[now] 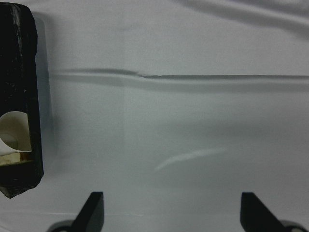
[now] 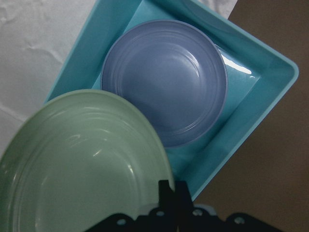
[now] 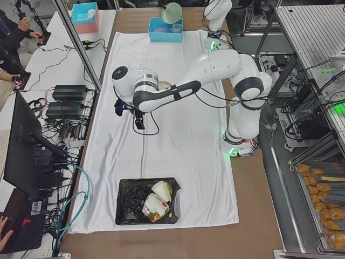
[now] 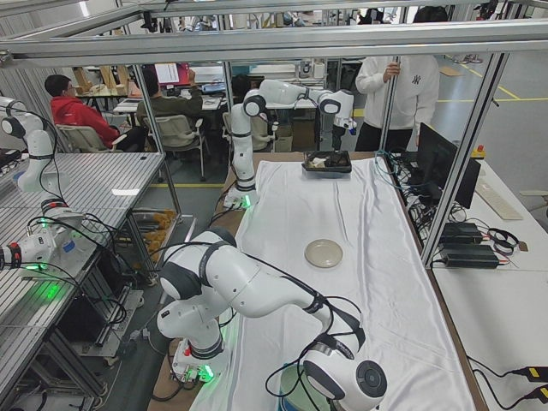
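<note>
In the right wrist view my right gripper is shut on the rim of a green plate (image 2: 82,164), held above a turquoise bin (image 2: 256,111) with a blue plate (image 2: 164,77) inside. The green plate (image 3: 171,13) also shows above the bin in the camera left view. My left gripper stands open over the white cloth, with nothing between its fingers; a black tray (image 1: 14,72) is at the edge of its view.
A beige plate (image 4: 324,253) lies mid-cloth, partly hidden by the left arm in the camera left view. The black tray (image 3: 132,199) holds wrappers and a cup. Much cloth is clear.
</note>
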